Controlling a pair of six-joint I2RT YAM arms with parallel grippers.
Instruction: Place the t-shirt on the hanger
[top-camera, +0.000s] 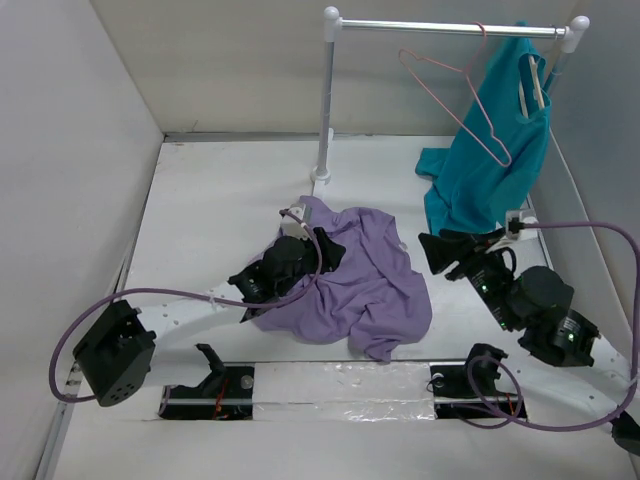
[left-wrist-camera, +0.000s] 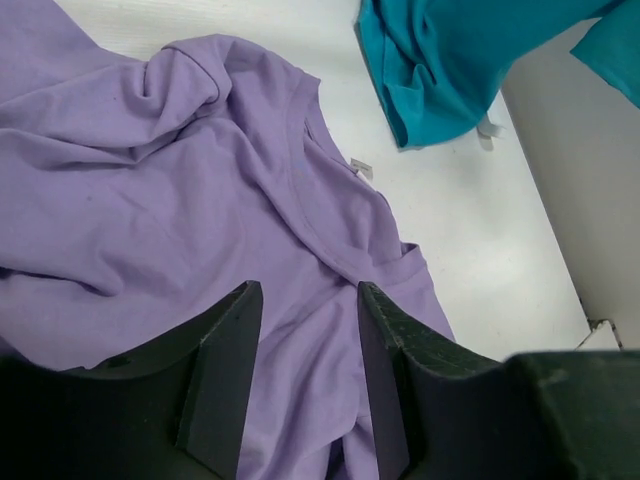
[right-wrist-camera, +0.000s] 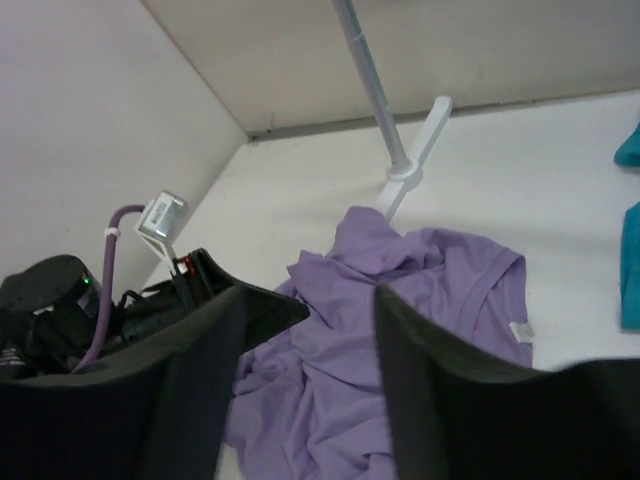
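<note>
A purple t shirt (top-camera: 370, 280) lies crumpled on the white table, filling much of the left wrist view (left-wrist-camera: 170, 220). My left gripper is open just over the shirt, with nothing visibly held. My right gripper stands apart at the right side, raised, its fingers parted with nothing between them. An empty pink hanger (top-camera: 447, 105) hangs from the white rail (top-camera: 400, 25) at the back.
A teal garment (top-camera: 480, 160) hangs at the rail's right end, its lower part reaching the table. The rack's post (top-camera: 326, 100) and foot stand behind the shirt. Bare table (top-camera: 200, 200) shows at the back left.
</note>
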